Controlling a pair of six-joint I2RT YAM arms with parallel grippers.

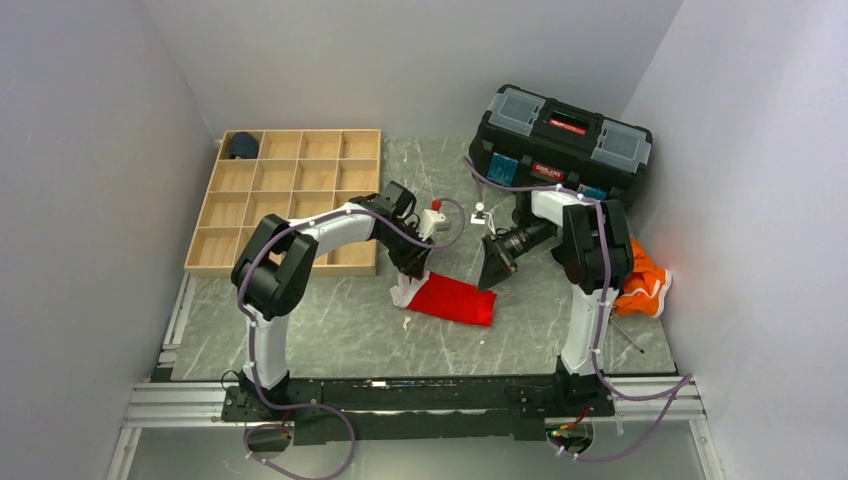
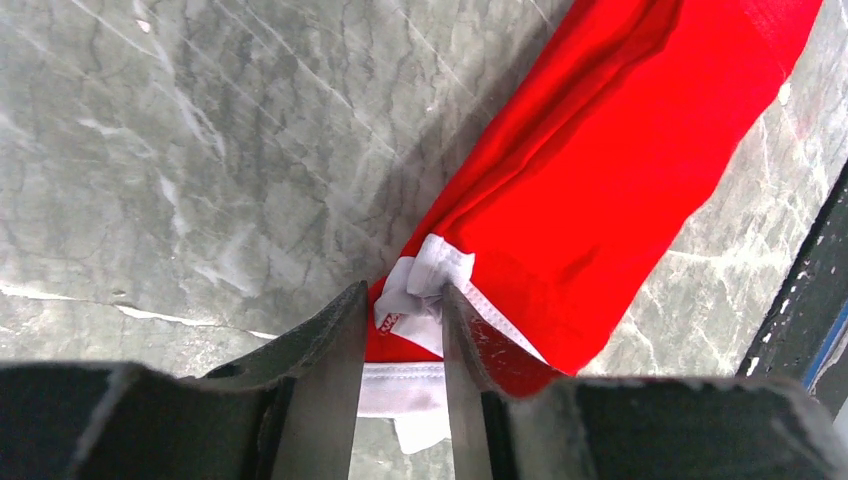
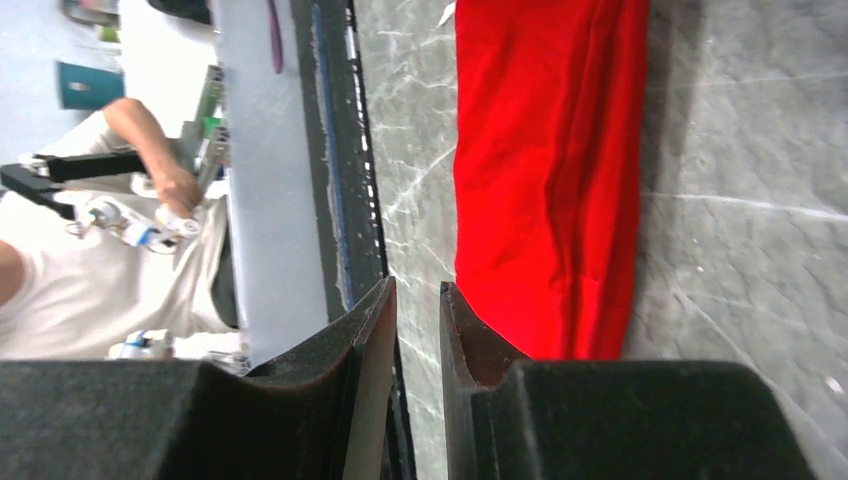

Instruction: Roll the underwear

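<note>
Red underwear (image 1: 455, 300) with a white waistband (image 2: 440, 262) lies flattened, long and narrow, on the grey marble table. My left gripper is low at the white band's end, fingertips at the bunched band; whether cloth is between them is unclear. My right gripper hangs over the red end with a small gap between its fingertips and nothing seen in it.
A wooden compartment tray (image 1: 230, 208) stands at back left, a black toolbox (image 1: 555, 140) at back right, orange cloth (image 1: 645, 285) at the right edge. Free table (image 1: 250, 330) shows at front left.
</note>
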